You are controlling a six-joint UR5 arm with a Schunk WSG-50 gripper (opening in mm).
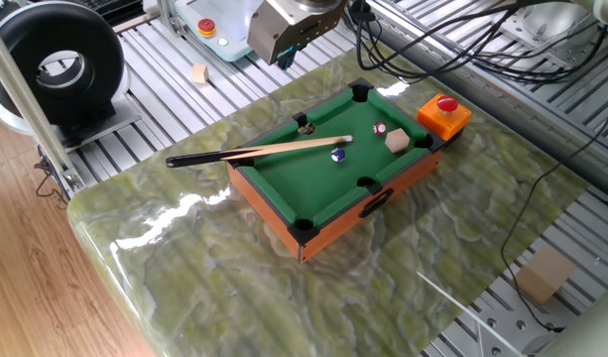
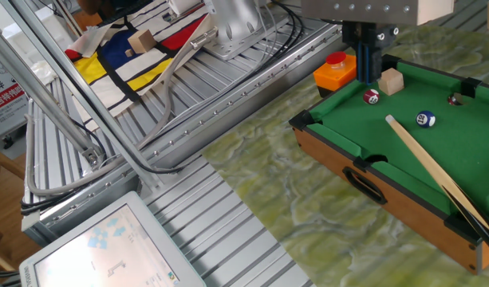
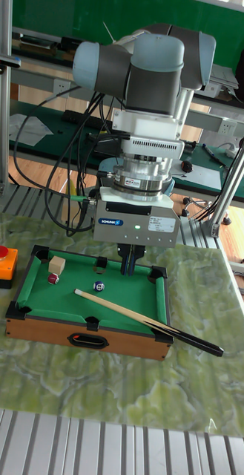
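A miniature pool table with green felt and wooden sides rests on the marbled green surface. The cue lies across its rim, black handle jutting out over one side and pale tip above the felt. On the felt are a blue-and-white ball, a dark red ball and a small wooden block close to the red one. Above the table hangs my gripper, pointing down and touching none of these. Its dark fingers look close together with no object visible between them; whether they meet is unclear.
An orange box with a red button stands just beyond one corner of the pool table. Black cables loop near the arm. A touchscreen tablet lies on the slatted metal bench. Much of the marbled surface is bare.
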